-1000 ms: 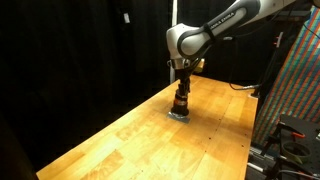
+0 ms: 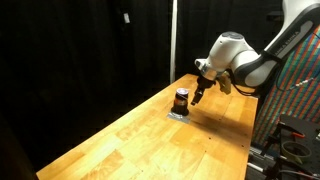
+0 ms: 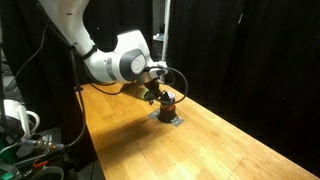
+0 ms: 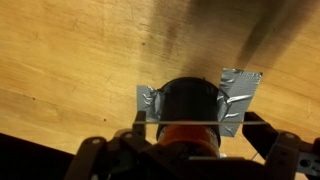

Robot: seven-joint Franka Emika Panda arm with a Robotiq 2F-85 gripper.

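A dark cylinder (image 2: 180,102) with a reddish-brown band stands upright on the wooden table, with silvery tape (image 2: 178,117) at its base. In exterior view 1 my gripper (image 2: 197,97) hangs just right of it, low over the table. Exterior view 2 also shows the cylinder (image 3: 167,107) beside the gripper. Seen from the wrist, the cylinder (image 4: 190,100) lies between the widely parted fingers of my open gripper. A thin pale line crosses there; what it is I cannot tell. Contact with the cylinder is not clear.
Wide bare table (image 2: 120,150) lies left of and in front of the cylinder. Grey tape (image 4: 236,98) holds to the wood on its right in the wrist view. Black curtains (image 2: 80,70) hang behind. A dark stand with a tape roll and clamps on it stands off the table at the right.
My arm has come down and swung rightward in exterior view 1, from above the cylinder to low beside it. The cylinder has stayed in place.
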